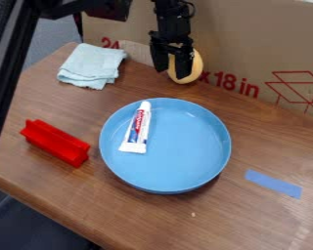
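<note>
My gripper (172,59) hangs open at the back of the table, its fingers around the front and left of a yellow rounded object (191,69), which it partly hides. On the middle of the table a blue plate (188,160) holds a toothpaste tube (137,129) on its left half. A red object (56,142), long and ridged, lies at the left front, and a folded light-blue cloth (89,64) sits at the back left.
A cardboard wall (268,75) runs along the back, close behind the yellow object. A strip of blue tape (273,183) is on the right of the table. The right side is otherwise clear.
</note>
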